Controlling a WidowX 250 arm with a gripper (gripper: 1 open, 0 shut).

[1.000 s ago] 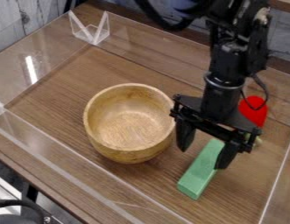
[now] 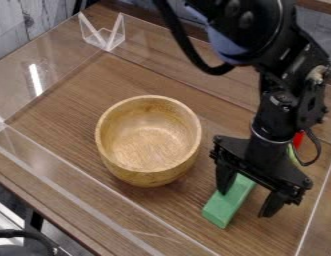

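Note:
My black gripper [image 2: 263,171] is low at the right, its fingers open on either side and reaching down to the table. A green object [image 2: 227,206] lies under and beside the left finger, partly covered by it. Whether anything touches the fingers is unclear.
A wooden bowl [image 2: 148,135] sits left of the gripper. A red object [image 2: 300,139] and some green show behind the gripper at the right, mostly hidden. A clear plastic item [image 2: 104,28] stands at the far upper left. The table's left side is clear.
The gripper has come down and forward, toward the front right, now covering part of the green object and more of the red one.

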